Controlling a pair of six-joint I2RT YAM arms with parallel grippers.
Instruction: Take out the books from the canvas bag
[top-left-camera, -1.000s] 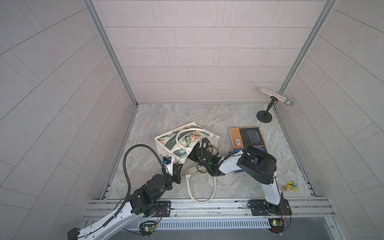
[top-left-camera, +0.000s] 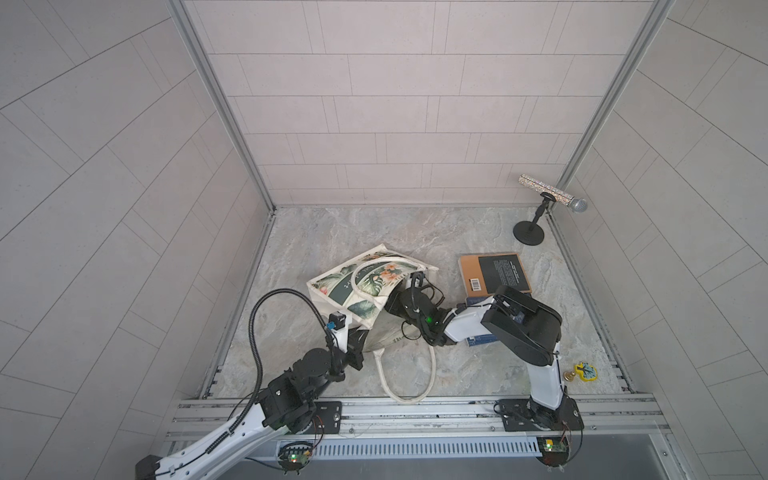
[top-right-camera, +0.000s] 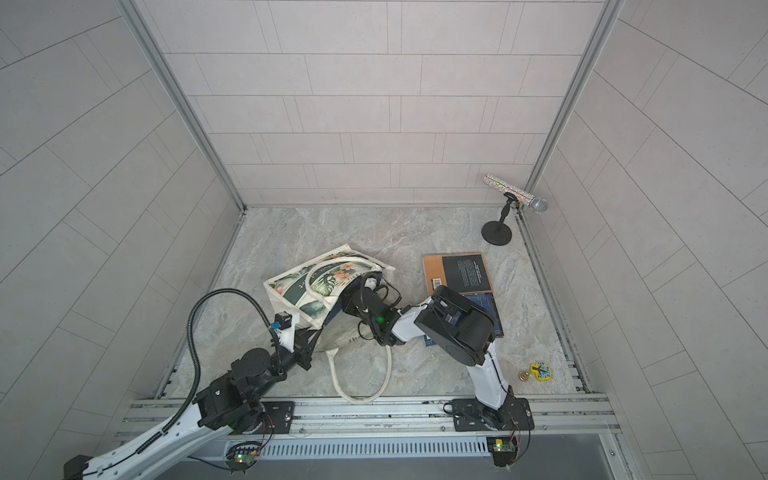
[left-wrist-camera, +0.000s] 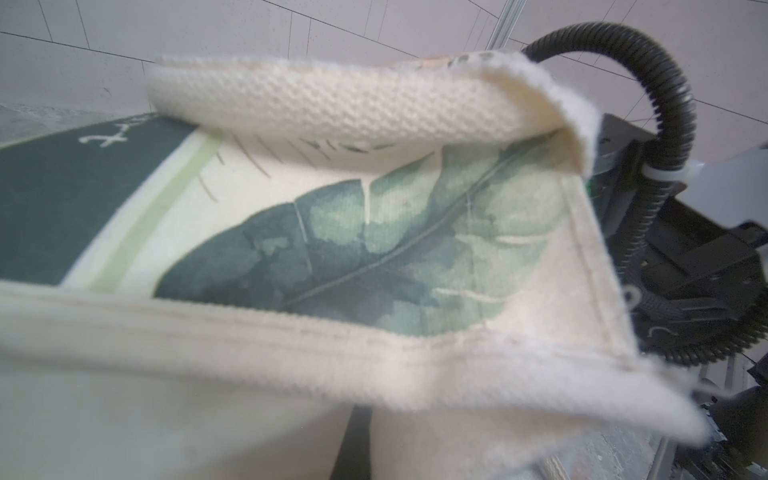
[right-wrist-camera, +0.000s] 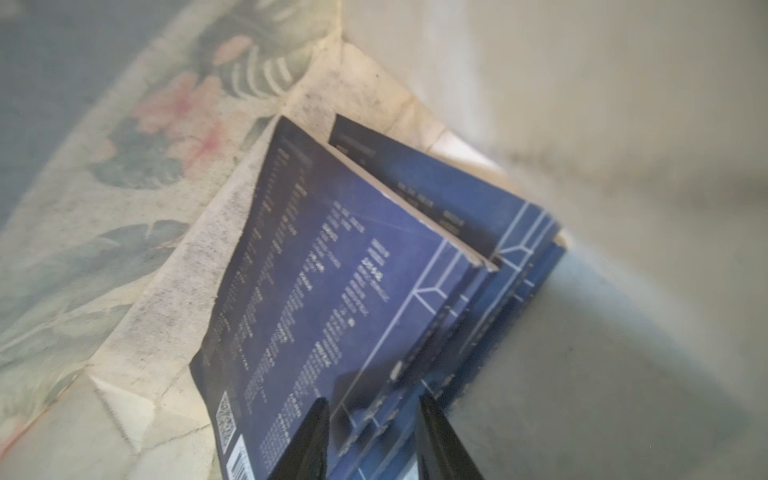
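Observation:
The cream canvas bag (top-left-camera: 340, 280), printed with leaves and flowers, lies with its mouth toward the right arm. Against its near corner, my left gripper (top-left-camera: 365, 336) is shut on the cloth rim; the left wrist view shows one dark fingertip (left-wrist-camera: 352, 448) beside the raised rim, the rest covered by fabric. Inside the mouth is my right gripper, its fingers on either side of the spine edges of stacked dark blue books (right-wrist-camera: 328, 296). It is shut on these books, which lie within the bag. In the overhead views the bag cloth hides most of them.
Right of the bag, a tan-and-black book (top-left-camera: 500, 272) and a blue book (top-right-camera: 486, 308) lie on the table, partly under the right arm. A microphone stand (top-left-camera: 529, 232) stands back right; a small yellow object (top-left-camera: 586, 371) lies front right. A loose handle (top-left-camera: 432, 376) extends forward.
My right gripper has shifted slightly, its wrist turning a little and moving right. The bag and its front handle have moved slightly with it. The left arm is nearly still.

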